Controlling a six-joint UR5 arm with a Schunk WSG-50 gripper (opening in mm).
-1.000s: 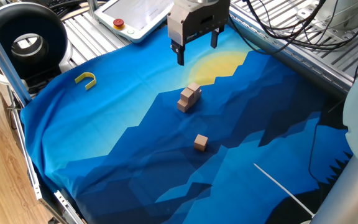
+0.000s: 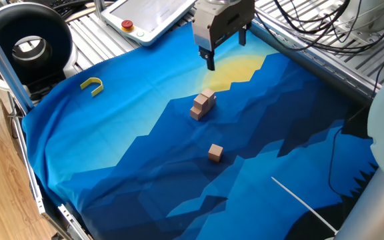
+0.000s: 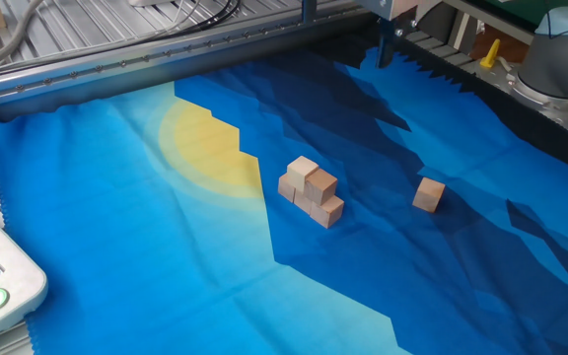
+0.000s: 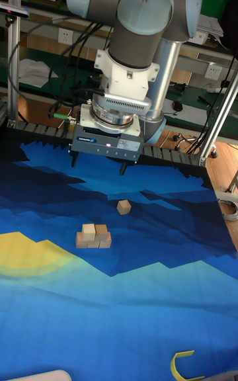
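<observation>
A small stack of wooden cubes stands on the blue patterned cloth, three in the bottom row and two on top. In exterior view 2 one upper cube looks paler than the other. A single cube rests alone on the dark blue part of the cloth, apart from the stack. My gripper hangs above the cloth, clear of every cube. Its two fingers are spread wide with nothing between them, so it is open. At the top of exterior view 2 the gripper shows only in part.
A yellow bent piece lies on the light part of the cloth. Beyond the cloth's edge are a tablet with a red button and a black round object. Wide stretches of cloth around the cubes are bare.
In exterior view 1 my gripper has shifted to the right and slightly upward, staying open. The stack and the lone cube have not moved.
</observation>
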